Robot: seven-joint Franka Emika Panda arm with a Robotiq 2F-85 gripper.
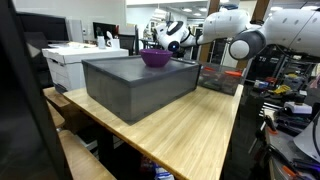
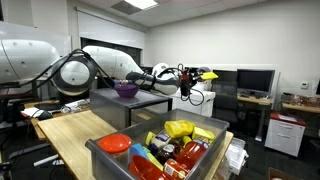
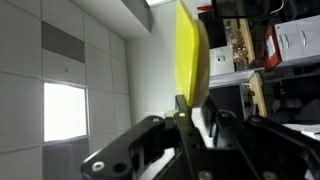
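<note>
In the wrist view a long yellow object [image 3: 187, 50] stands up from between the fingers of my gripper, which is shut on it. Exterior view 2 shows the same yellow object [image 2: 208, 74] held out to the right at the end of the arm, in the air above and behind the bin of toys. Its exact kind is hard to tell. From exterior view 1 the gripper end of the arm is small and far off, and I cannot make out the yellow object there.
A grey bin [image 2: 110, 165] holds several colourful things, among them a yellow item [image 2: 180, 128] and a red lid [image 2: 114, 143]. On the wooden table [image 1: 185, 135], a purple bowl [image 1: 155, 58] rests on a long grey box [image 1: 135, 95]. Much of the tabletop is bare.
</note>
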